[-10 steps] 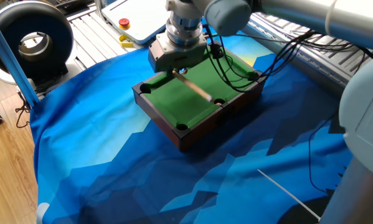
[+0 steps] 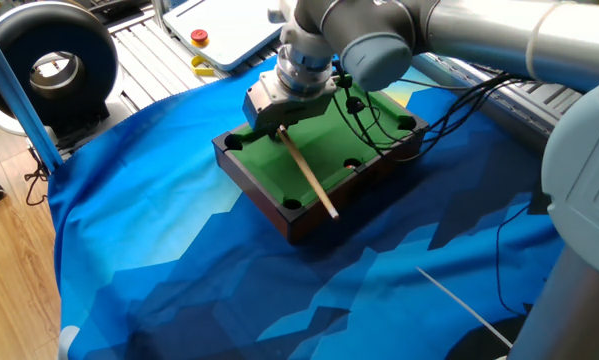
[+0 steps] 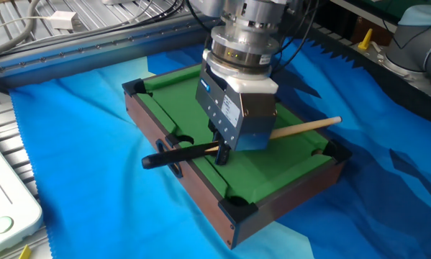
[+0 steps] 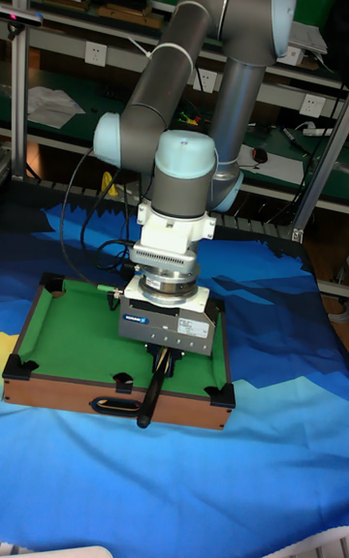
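Observation:
A small pool table (image 2: 309, 148) with a green bed and brown sides lies on the blue cloth. Over its bed, my gripper (image 3: 221, 150) points down, shut on a cue stick (image 3: 305, 128) close to its dark handle. The black butt (image 3: 173, 156) sticks out past one long side in exterior view 2, while the pale shaft slants across to the other side and its tip reaches beyond that edge. Exterior view 3 shows the black handle (image 4: 153, 392) coming toward the camera under the gripper; the shaft is hidden there. I can make out no ball clearly on the felt.
A thin white rod (image 2: 464, 306) lies on the cloth (image 2: 139, 240) in front of the table. Dark cables (image 2: 449, 120) hang from the arm beside the table. A light panel with a red button (image 2: 199, 37) stands behind; the cloth's left side is clear.
In exterior view 1 the cue's tip has swung toward the camera, from above the bed to beyond the side wall. The gripper has shifted slightly; the pool table has stayed in place.

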